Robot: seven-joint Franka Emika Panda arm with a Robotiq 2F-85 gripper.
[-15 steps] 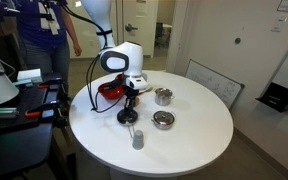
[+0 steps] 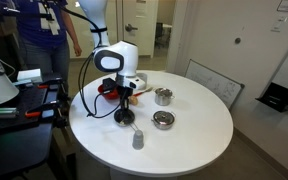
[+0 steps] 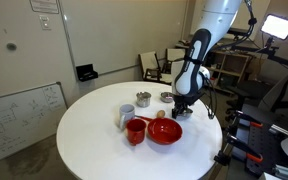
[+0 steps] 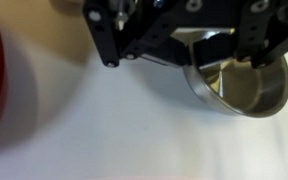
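My gripper (image 2: 123, 102) is low over the table, right above a dark-looking round pan (image 2: 125, 117) with a thin handle. From the other side, the gripper (image 3: 181, 103) reaches down to the metal pan (image 3: 187, 113). In the wrist view a steel vessel (image 4: 219, 95) sits under the gripper's right side, its near rim close to the dark finger mounts. The fingers are shut. The fingertips are partly hidden there, and I cannot tell whether they touch the rim. A red bowl (image 3: 164, 132) stands beside the gripper, also cut off at the left edge of the wrist view.
Two steel pots (image 2: 163, 97) (image 2: 163, 120) stand to the right. A grey cylinder (image 2: 137, 142) is near the front edge. A red cup (image 3: 136, 131), a grey cup (image 3: 127, 113) and a small brown item (image 3: 161, 115) are close to the bowl. The table's right side is otherwise clear.
The arm has shifted a little to the left in exterior view 1, its gripper still over the pan. The pan has shifted a little to the left and its handle has turned; the other objects on the table appear unmoved.
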